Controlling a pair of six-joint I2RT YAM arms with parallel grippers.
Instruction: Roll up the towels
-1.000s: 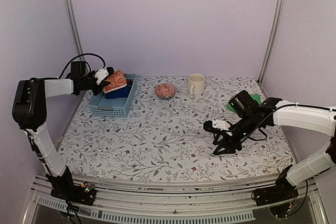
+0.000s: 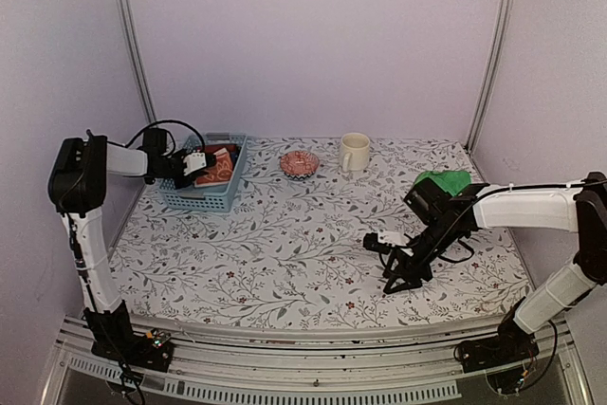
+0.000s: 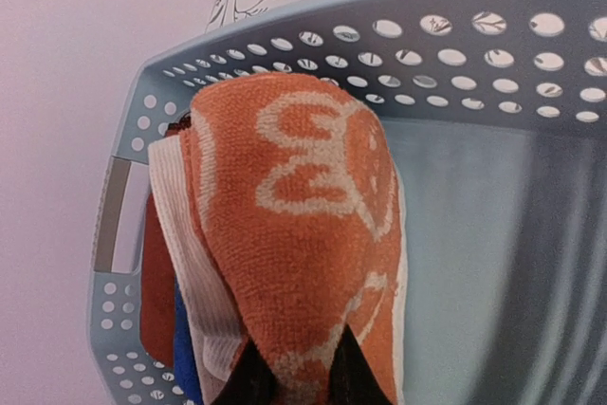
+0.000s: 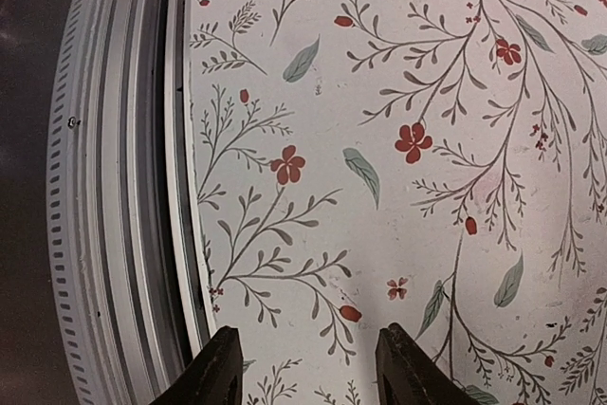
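Observation:
My left gripper is shut on an orange towel (image 3: pixel 285 177) with pale patterns, folded and lying inside the light blue basket (image 2: pixel 199 198) at the back left. Dark red and blue cloths show beside it in the left wrist view. My right gripper hangs low over the bare patterned tabletop at the front right, fingers apart with nothing between them. A green cloth (image 2: pixel 444 177) lies at the back right, partly behind the right arm.
A patterned bowl (image 2: pixel 299 160) and a cream mug (image 2: pixel 354 151) stand at the back middle. The centre and front of the table (image 2: pixel 256 272) are clear.
My left gripper has moved right and down into the basket with the orange towel. The right arm has shifted slightly lower, toward the front.

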